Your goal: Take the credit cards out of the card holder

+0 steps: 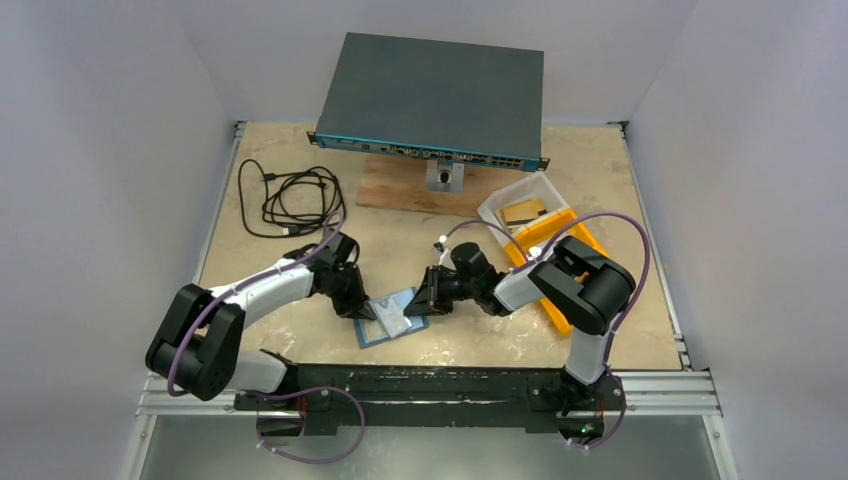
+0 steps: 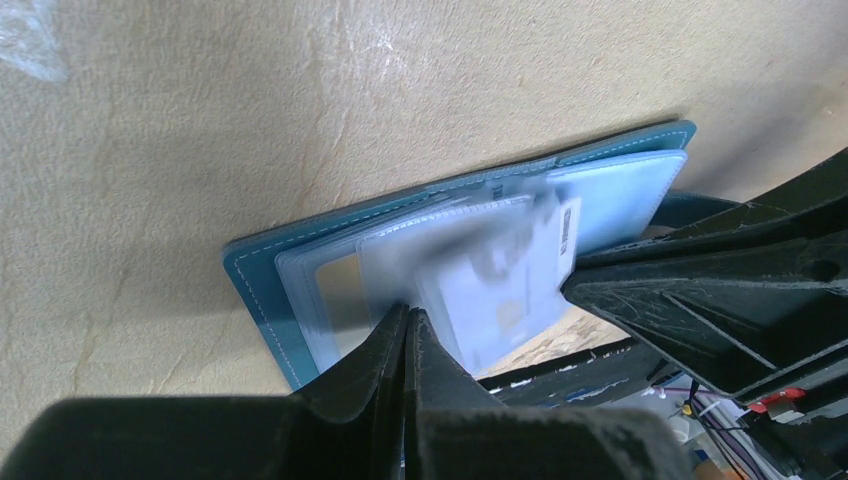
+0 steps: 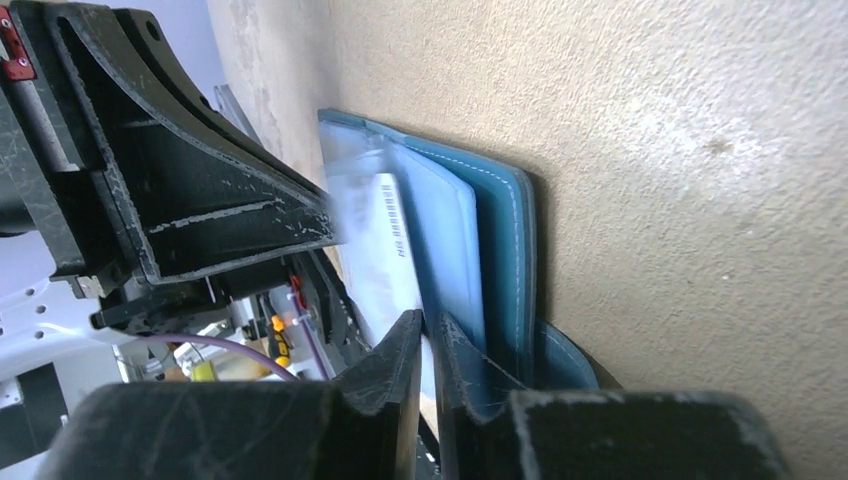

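Note:
On the table at the front centre lies the open blue card holder (image 1: 362, 335), its clear sleeves (image 2: 340, 290) facing up. A white card (image 1: 388, 315) with a barcode is tilted across it, motion-blurred in the left wrist view. Over the left half of the holder, my left gripper is shut, tips at the sleeves, no card visible between them. My right gripper has its fingertips close together by the white card (image 3: 385, 270); whether they grip its edge cannot be made out. The right finger (image 2: 600, 285) reaches the card's right edge.
A coiled black cable (image 1: 300, 200) lies at back left. The large dark network box (image 1: 435, 95) stands at the back. White (image 1: 545, 190) and yellow bins (image 1: 555, 315) sit at right, beside the right arm. Table around the holder's far side is clear.

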